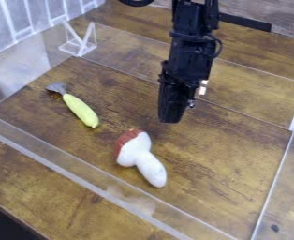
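Observation:
My black gripper [175, 111] hangs over the wooden table at the upper middle; whether it is open or shut is hard to see. Below it lies a white mushroom-like object with a red-and-white cap [139, 157], apart from the gripper. A yellow-green elongated object [80, 111] with a grey end lies to the left.
Clear plastic walls edge the table [231, 169] at left, front and right. A small clear plastic item [80, 39] stands at the back left. A pale strip shows behind the gripper. The right half is bare wood.

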